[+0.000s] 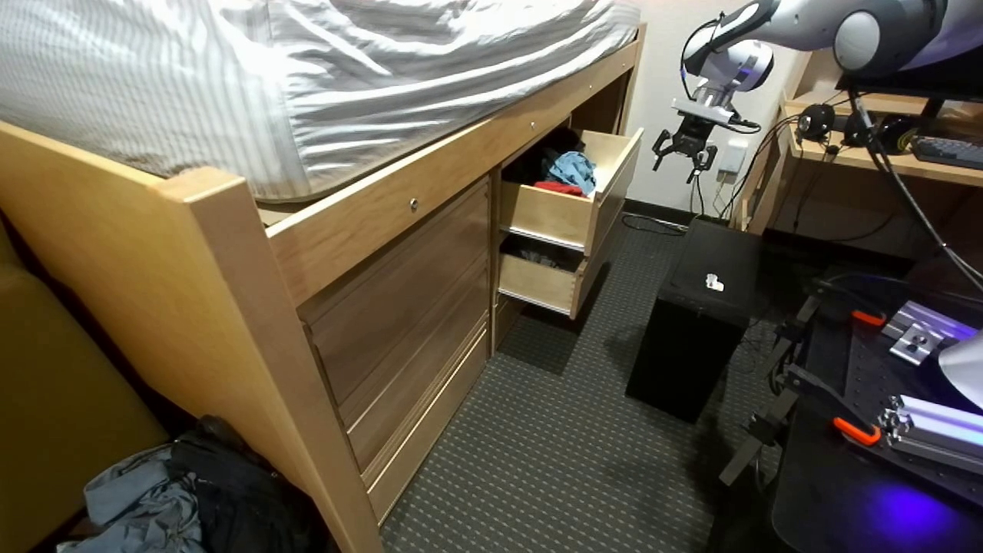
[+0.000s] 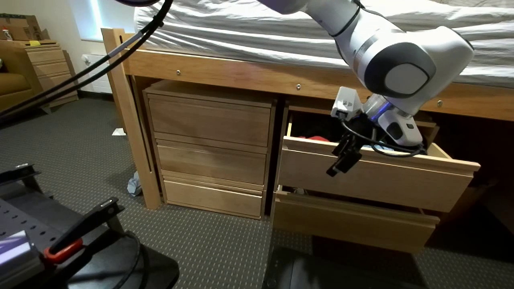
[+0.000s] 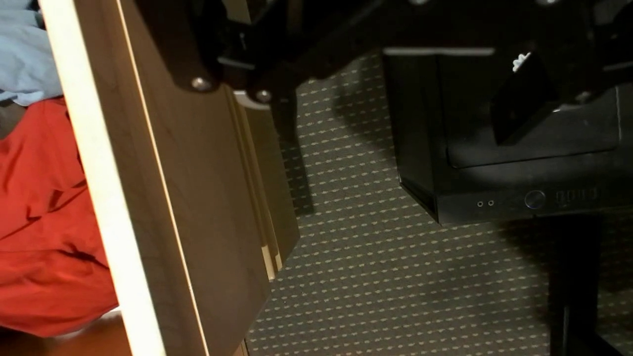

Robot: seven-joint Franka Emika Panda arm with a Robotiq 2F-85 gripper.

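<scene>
My gripper (image 1: 674, 170) hangs in the air above the floor, between the pulled-out upper drawer and a black box. Its fingers are spread apart, with nothing between them. The upper drawer (image 2: 371, 176) stands open and holds blue cloth (image 1: 573, 171) and red cloth (image 3: 50, 231). Below it the lower drawer (image 2: 354, 221) is also part way out, with dark contents barely visible. In the wrist view the upper drawer's pale top edge (image 3: 98, 154) runs down the left side, clear of the fingers.
The black box (image 1: 696, 322) stands on the carpet with a small white item (image 1: 714, 282) on top. A bed (image 1: 442, 83) covers the drawers. At the right is a desk (image 1: 921, 161) with headphones and a keyboard. Carpet (image 1: 516, 442) lies bare in front of the closed drawers.
</scene>
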